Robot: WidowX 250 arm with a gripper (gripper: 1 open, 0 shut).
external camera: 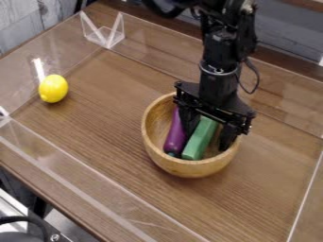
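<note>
My black gripper (210, 112) reaches down from the top into a wooden bowl (190, 166) at the centre right. Its fingers are over and around the bowl's contents, a purple eggplant-like item (175, 139) and a long green item (198, 142) lying side by side. The dark fingers overlap the bowl's back and right part, so whether they touch or hold either item is unclear, as is how far apart they are.
A yellow lemon-like object (53, 89) lies at the left. A clear wire-like or plastic holder (104, 28) stands at the back left. The wooden table (89, 142) is bare around the bowl's left and front.
</note>
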